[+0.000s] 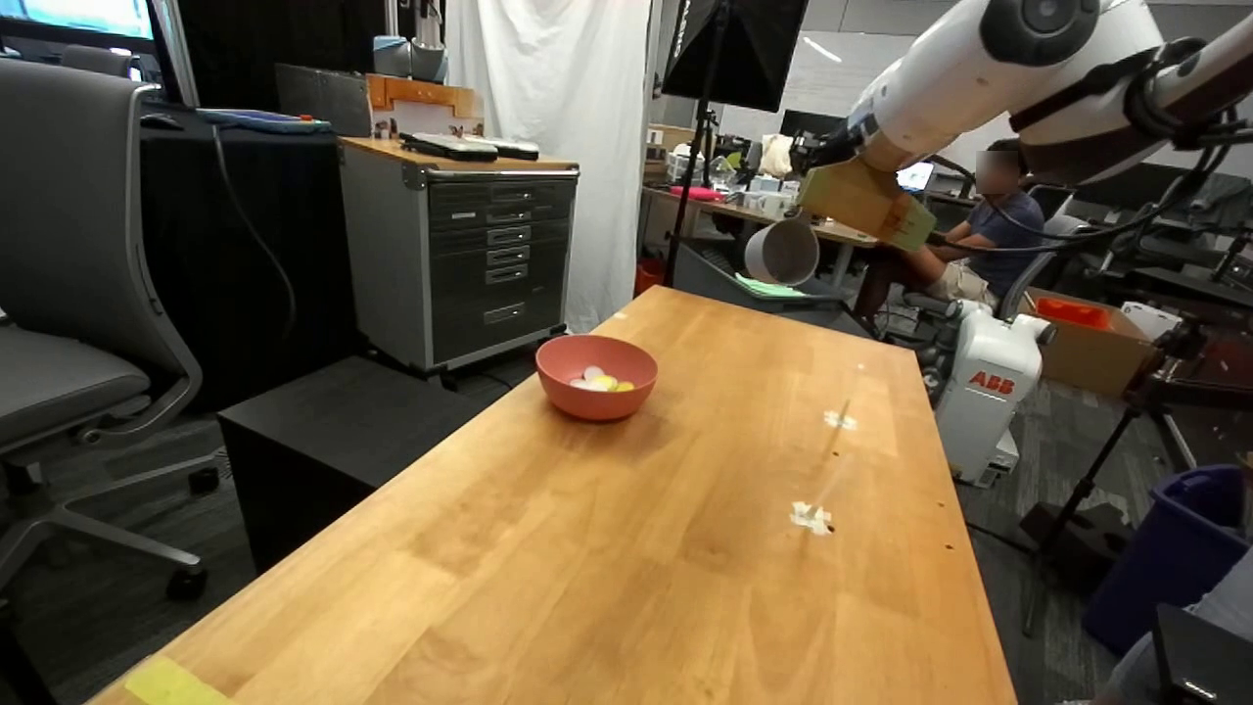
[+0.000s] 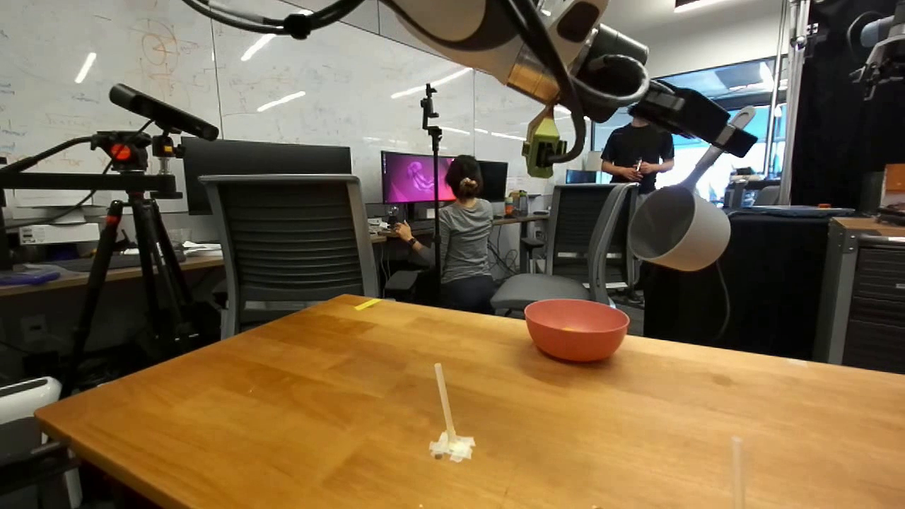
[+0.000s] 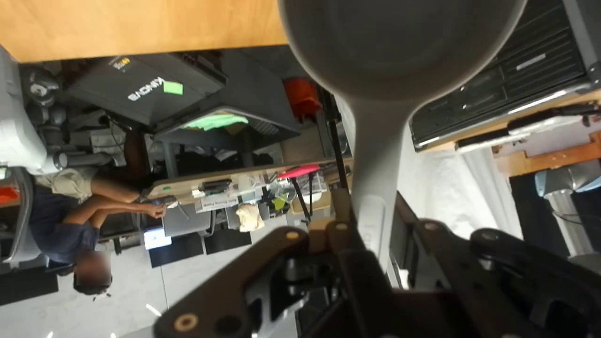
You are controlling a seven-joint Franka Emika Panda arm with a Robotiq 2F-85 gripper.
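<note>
A grey scoop (image 3: 374,152) like a small pot hangs in the air, its long handle pinched in my gripper. From above, the inside that shows looks empty. In the second exterior view the scoop's cup (image 2: 700,233) tilts with its mouth to the side, below the gripper (image 2: 736,137). A red bowl (image 1: 596,399) stands on the table near the far left edge, several white and yellow round pieces (image 1: 601,381) inside it. The scoop is well above the table, apart from the bowl.
Two thin pale sticks are taped upright on the wooden table (image 1: 705,552); one stick (image 2: 445,399) stands clear in the second exterior view. Most of the tabletop is bare. A grey drawer cabinet (image 1: 499,264) stands beyond the table, and a person (image 1: 998,217) sits behind.
</note>
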